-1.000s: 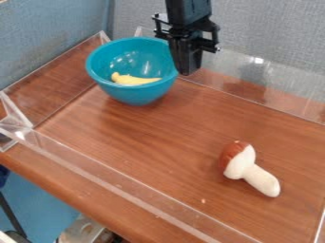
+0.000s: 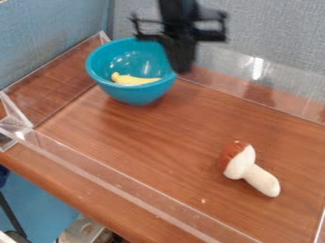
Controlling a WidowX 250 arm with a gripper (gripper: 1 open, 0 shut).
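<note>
My dark gripper (image 2: 178,49) is blurred above the right side of a light blue bowl (image 2: 133,91) at the back left of the wooden table; its fingers appear shut, with nothing visible between them. A yellow object (image 2: 133,80) lies inside the bowl. A toy mushroom (image 2: 249,169) with a red-brown and white cap and a white stem lies on its side at the front right.
Clear low walls edge the wooden surface (image 2: 146,152), with grey padded panels behind and to the left. The middle of the table is clear. A blue area shows beyond the front-left edge.
My gripper is slightly further left than about a second ago, and is now more blurred. The bowl and mushroom have stayed put.
</note>
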